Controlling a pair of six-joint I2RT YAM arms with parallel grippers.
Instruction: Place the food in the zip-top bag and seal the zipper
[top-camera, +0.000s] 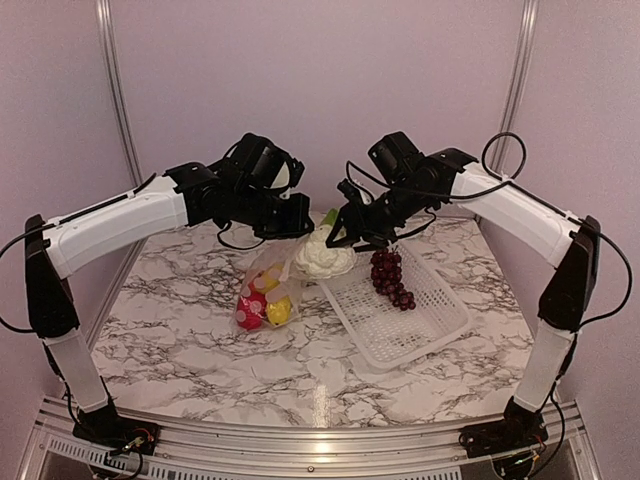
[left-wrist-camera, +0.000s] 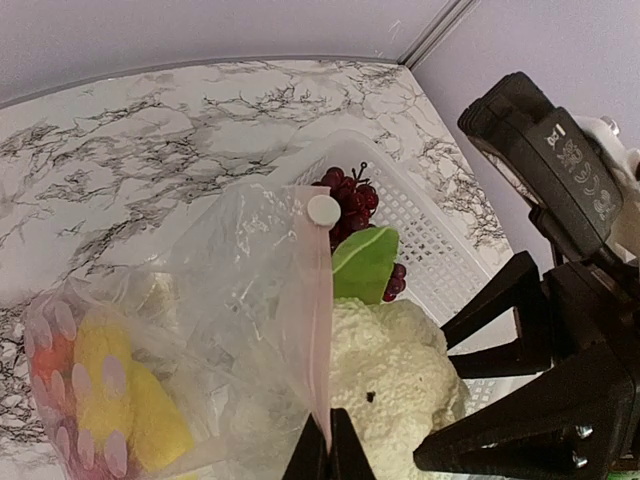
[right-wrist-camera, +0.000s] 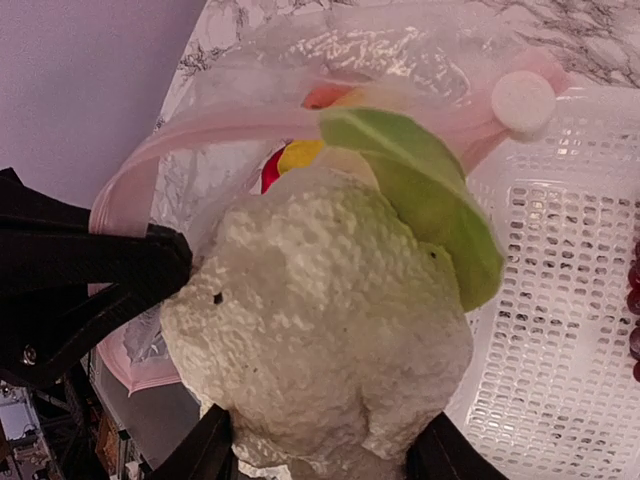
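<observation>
A clear zip bag (left-wrist-camera: 200, 300) with pink edge and white slider holds red and yellow dotted food (top-camera: 265, 300). My left gripper is shut on the bag's edge at its mouth, lifting it. My right gripper is shut on a white cauliflower (right-wrist-camera: 310, 310) with a green leaf, held at the bag's opening, overlapping it in the top view. In the left wrist view, the cauliflower (left-wrist-camera: 390, 370) is partly behind the bag's edge; how far inside it sits is unclear.
A white perforated basket (top-camera: 430, 330) stands at the right with red grapes (top-camera: 390, 280) in it, partly under the cauliflower. The marble table is clear to the left and in front. Both arms are close together over the middle.
</observation>
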